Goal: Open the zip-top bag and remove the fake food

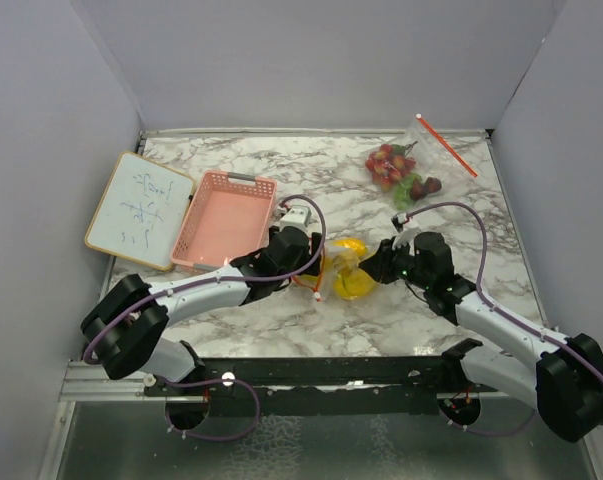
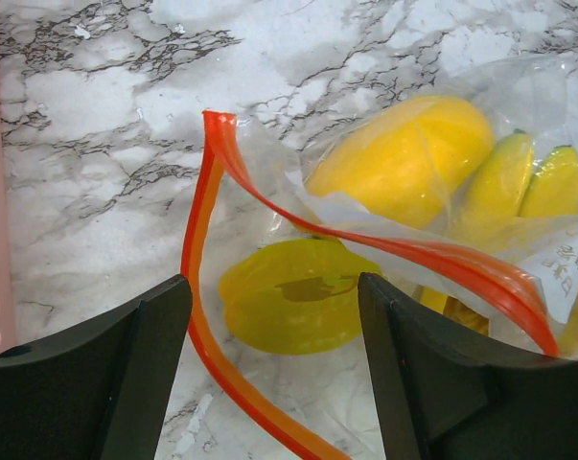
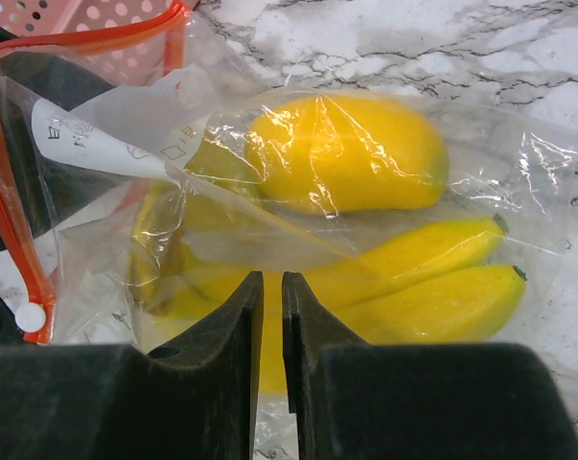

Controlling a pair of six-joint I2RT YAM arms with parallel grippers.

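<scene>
The zip bag point(image 1: 338, 268) of yellow fake food lies in the table's middle, its orange zip parted into two curved strips in the left wrist view. Inside are a mango point(image 2: 404, 158), bananas point(image 3: 413, 297) and a yellow-green fruit point(image 2: 284, 297). My left gripper hangs open over the zip end. My right gripper is over the bananas at the bag's other side, fingertips close together with a narrow gap; whether they pinch any plastic I cannot tell.
A pink basket point(image 1: 181, 240) stands left of the bag, with a whiteboard point(image 1: 136, 210) beyond it. A second bag of fruit point(image 1: 406, 175) lies at the back right. The back middle of the table is clear.
</scene>
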